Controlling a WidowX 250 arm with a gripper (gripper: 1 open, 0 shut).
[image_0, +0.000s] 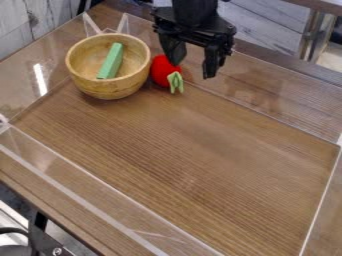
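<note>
A tan bowl (87, 68) with a green elongated object (111, 58) in it stands at the upper left. Just right of it lies a red object with a pale green tip (164, 72). My black gripper (193, 62) hangs above and right of the red object; whether its fingers are open or shut is unclear.
The wooden table (187, 170) is bare across its middle, front and right. A white panel shows at the upper right edge, a pale wall at the upper left.
</note>
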